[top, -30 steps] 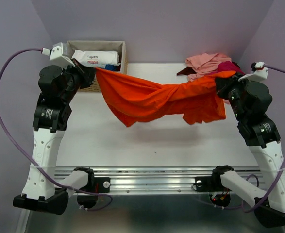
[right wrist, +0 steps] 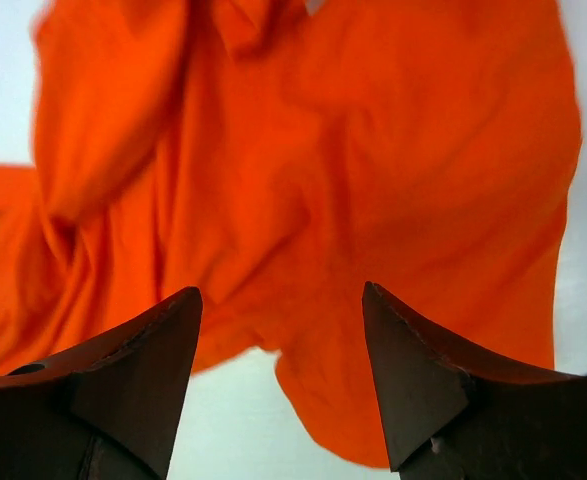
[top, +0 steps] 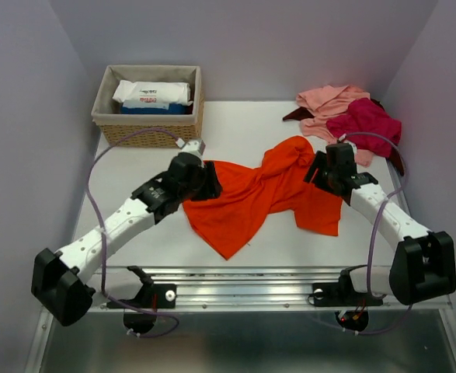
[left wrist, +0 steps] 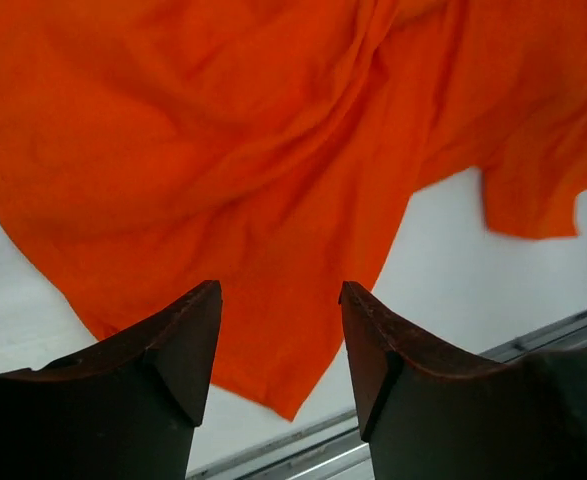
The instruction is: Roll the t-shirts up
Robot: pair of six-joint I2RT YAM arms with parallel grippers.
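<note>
An orange t-shirt [top: 243, 198] lies crumpled across the middle of the table, its right part bunched into folds and one corner pointing toward the front edge. Over its left end is my left gripper [top: 210, 186]; in the left wrist view its fingers [left wrist: 188, 345] stand apart, with only cloth below them. The right gripper [top: 315, 172] hovers above the bunched right part. Its fingers [right wrist: 163, 350] are also spread, and nothing is held between them in the right wrist view. Pink [top: 321, 101] and magenta [top: 367, 120] garments are heaped at the back right.
A wicker basket [top: 150, 138] with a lined rim stands at the back left, holding a white rolled bundle [top: 154, 94] and something blue. Dark cloth sticks out from the garment heap. Bare white table [top: 239, 128] shows behind the shirt, and a metal rail [top: 235, 277] runs along the front.
A second ago both grippers were shut on the shirt, holding it stretched in the air. Now it lies on the table, and both open grippers have come down over it, the left also rightward.
</note>
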